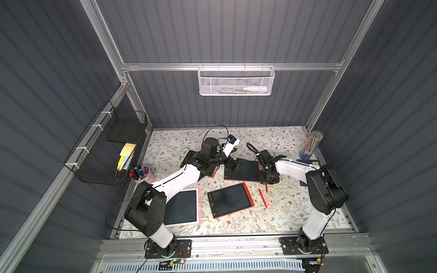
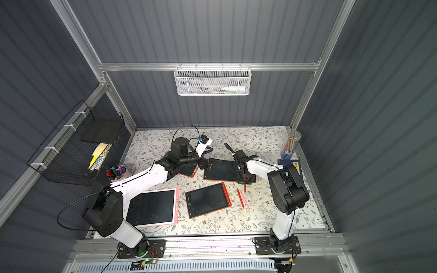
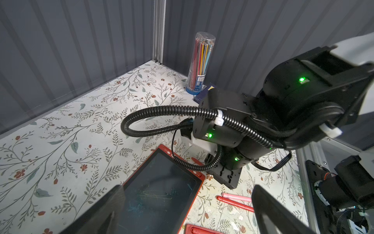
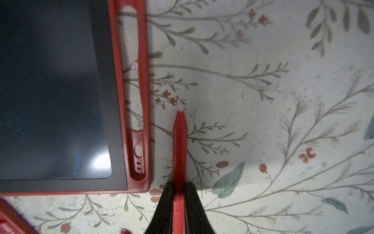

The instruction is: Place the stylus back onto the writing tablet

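Note:
In the right wrist view a red stylus [image 4: 180, 144] lies on the table beside the empty slot [image 4: 142, 97] of a red-framed tablet [image 4: 50, 85]; my right gripper is shut on it near the bottom of the view. In the top views that arm is low at the middle tablet's [image 1: 239, 171] right edge. My left gripper [image 1: 233, 159] stands open above that tablet, nothing seen between its fingers.
A red-framed tablet [image 1: 227, 200] and a pink one [image 1: 181, 207] lie in front. Loose red [image 3: 233, 202] and pink styluses lie right of them. A pencil tube [image 1: 311, 145] stands back right; the back of the table is fairly clear.

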